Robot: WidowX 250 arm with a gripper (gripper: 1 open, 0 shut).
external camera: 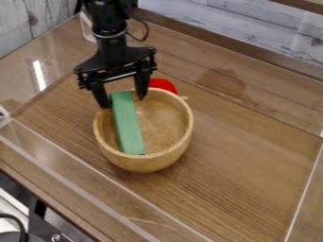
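Note:
A wooden bowl (167,132) sits on the wooden table. Inside it a long green block (127,123) lies along the left side. My black gripper (119,88) hangs over the back left rim of the bowl, above the far end of the green block, with its fingers spread open. A red object (163,84) lies just behind the bowl, partly hidden by the gripper and the rim.
The table's right half (252,142) is clear. A pale wall and the table edge are at the left and back. A dark cable shows at the bottom left corner.

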